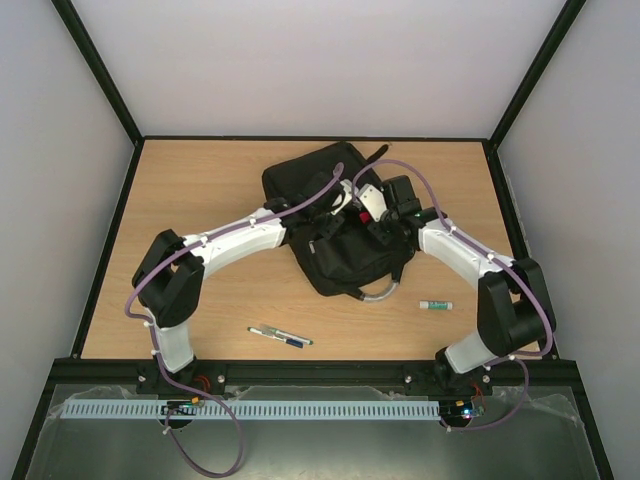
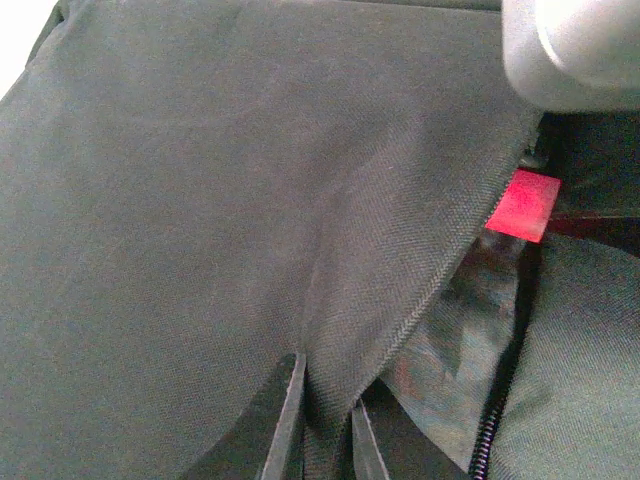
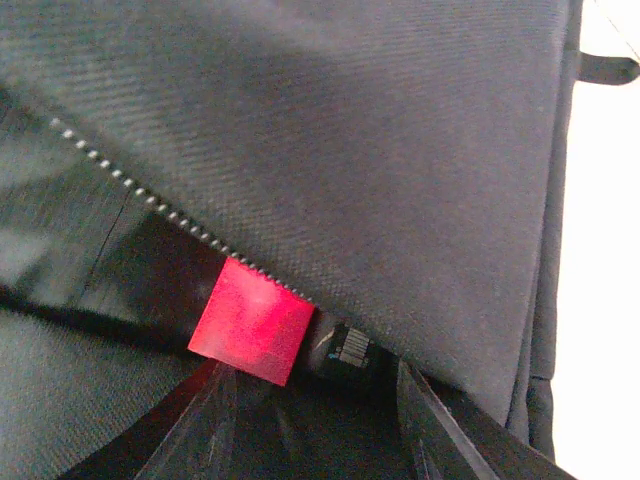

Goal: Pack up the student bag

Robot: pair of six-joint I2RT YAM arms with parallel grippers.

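The black bag point(image 1: 342, 275) lies in the middle of the table with its mouth partly spread. My left gripper is shut on a fold of the bag's back flap at the zipper edge. Inside the mouth sits a red item, its upper end tucked under the zipped flap; the left wrist view also shows its red end point(image 2: 525, 205). My right gripper stands open at the mouth, fingers apart around the near side of the red item, holding nothing visible. The red item's deeper part is hidden.
Beside the red item, a dark object with a pale label point(image 3: 350, 345) shows in the opening. Two pens point(image 1: 280, 336) lie at the front left of the table. A green-and-white tube point(image 1: 436, 305) lies at the right. The table's left side is otherwise clear.
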